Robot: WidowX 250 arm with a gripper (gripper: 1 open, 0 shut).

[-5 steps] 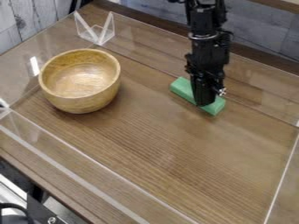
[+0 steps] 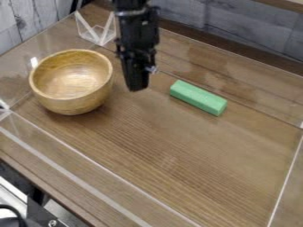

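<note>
The black arm hangs from the top centre, its lower part motion-blurred, with the gripper (image 2: 126, 78) just right of a large wooden bowl (image 2: 69, 82) on the left. Its fingers look close together, with nothing visible between them, though blur hides the detail. A green rectangular block (image 2: 199, 97) lies on the wooden table to the right of the gripper, apart from it.
The tabletop (image 2: 190, 168) is bare across the front and right. A pale wire-like object at the back left stands beyond the bowl. The table's edge shows at lower left.
The arm has moved left from over the green block toward the bowl, leaving the block fully visible on the table.
</note>
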